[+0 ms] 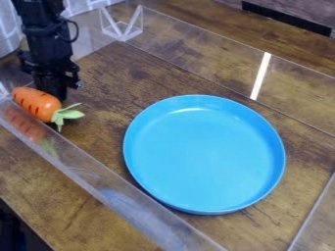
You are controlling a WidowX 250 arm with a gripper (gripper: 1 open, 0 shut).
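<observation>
An orange toy carrot (39, 105) with green leaves lies at the left, just inside the clear plastic wall. The dark gripper (50, 71) hangs low in the upper left, just behind the carrot. Its fingertips are dark and blurred, so whether they are apart or closed is unclear. A blue plate (203, 152) sits right of centre on the wooden surface.
Clear plastic walls (131, 196) border the work area along the lower left, the back and the right. The wooden floor between the gripper and the plate is bare.
</observation>
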